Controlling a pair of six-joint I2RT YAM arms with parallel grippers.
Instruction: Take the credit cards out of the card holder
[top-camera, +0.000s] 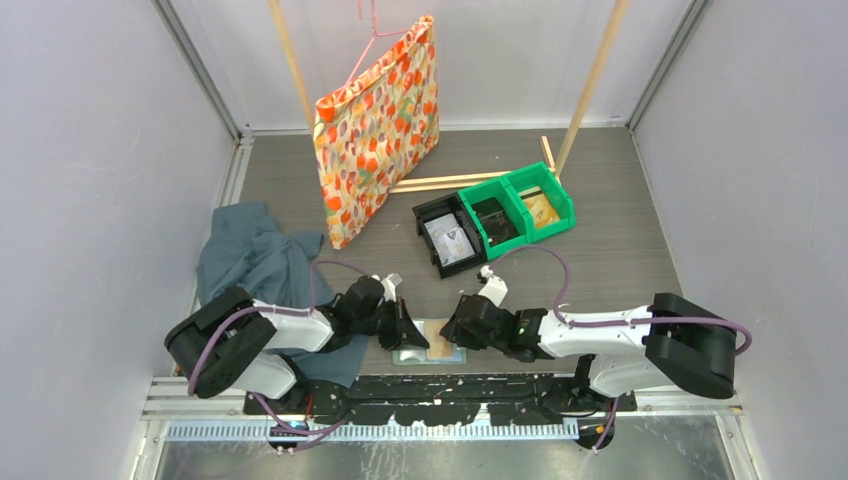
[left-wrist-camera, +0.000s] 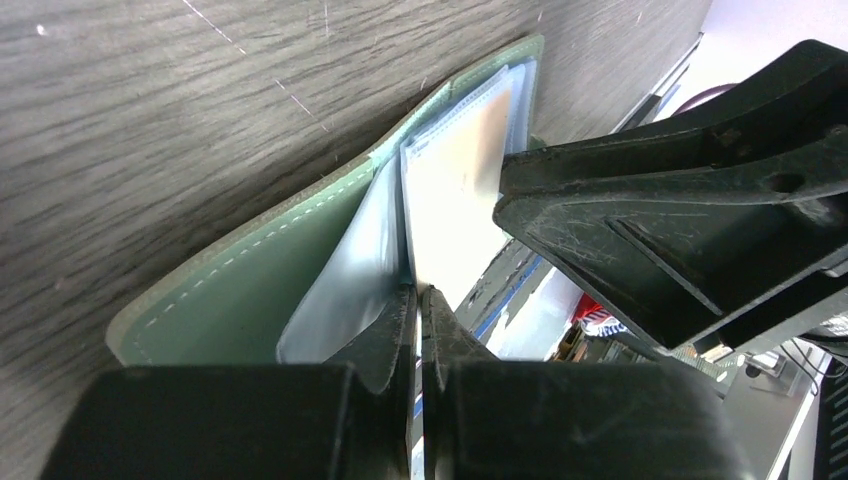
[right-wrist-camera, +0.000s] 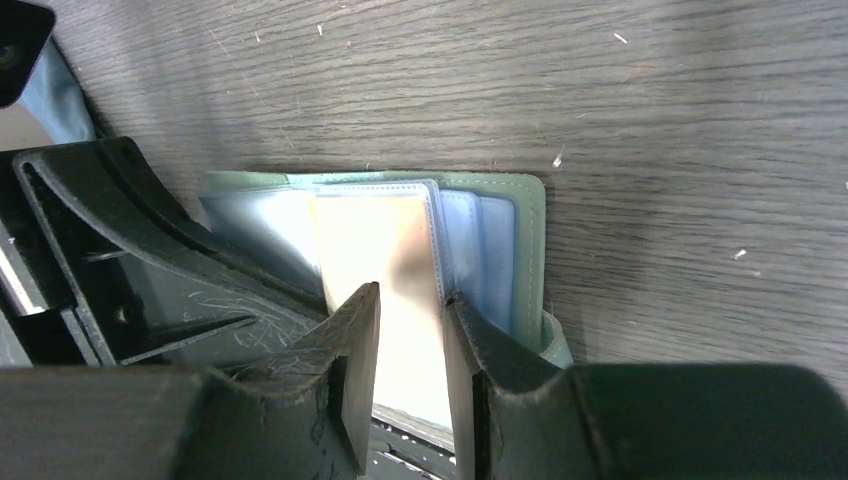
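Observation:
The card holder lies open on the table in front of both arms; its green cover (left-wrist-camera: 250, 265) has clear bluish sleeves (right-wrist-camera: 498, 255). Inside a sleeve shows a pale, peach-tinted card (right-wrist-camera: 385, 250). My left gripper is shut at the edge of that card's sleeve, and nothing clearly shows between its fingertips. Over the same card, from the other side, my right gripper is part open. One of its fingers (right-wrist-camera: 362, 325) stands above the card, the other close by the sleeve's edge. In the top view, the arms cover much of the holder (top-camera: 430, 361).
Behind the holder stand a black bin (top-camera: 468, 262) and a green two-part bin (top-camera: 567, 218), each with cards or papers inside. A blue-grey cloth (top-camera: 245, 255) lies at left. The patterned bag (top-camera: 380, 130) hangs at the back. Free table lies right of the bins.

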